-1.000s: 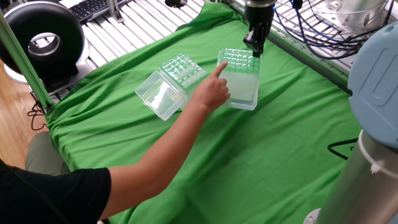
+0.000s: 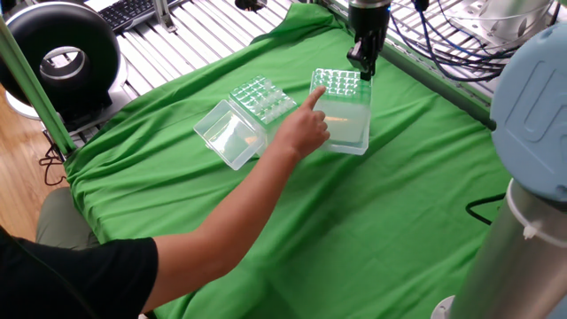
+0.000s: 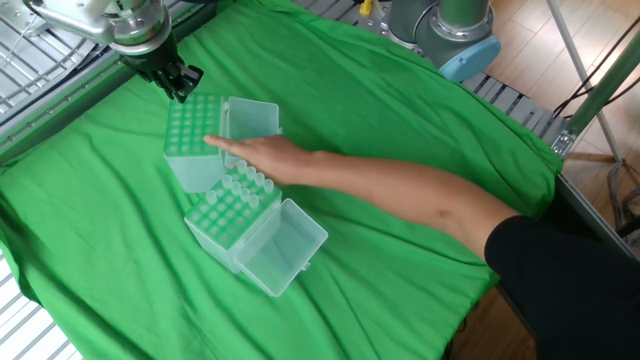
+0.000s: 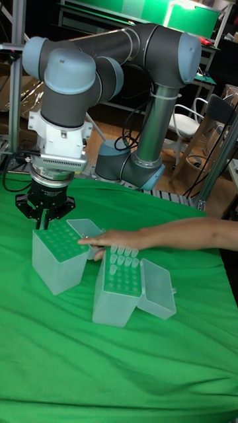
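Two translucent boxes with green hole-grid tops stand open on the green cloth. The one beside my gripper, the box [image 4: 60,264], shows no tubes standing in its top. In the second box [image 4: 115,299], several clear tubes [image 4: 125,252] stand upright in part of the grid. My gripper [image 4: 43,224] points down at the far corner of the first box, its fingertips close together, at or just above the grid. Nothing shows between them, though a thin piece could be hidden. In exterior view 2 the gripper [image 3: 184,90] is at that box's edge.
A person's hand [image 2: 303,131] reaches across, its index finger at the first box's grid near my gripper. Hinged lids, one the clear lid [image 3: 284,247], hang open beside the boxes. Cloth in front of the boxes is clear.
The blue arm joint at the right of exterior view 1 has shifted slightly. My gripper, the hand and both boxes look almost unchanged.
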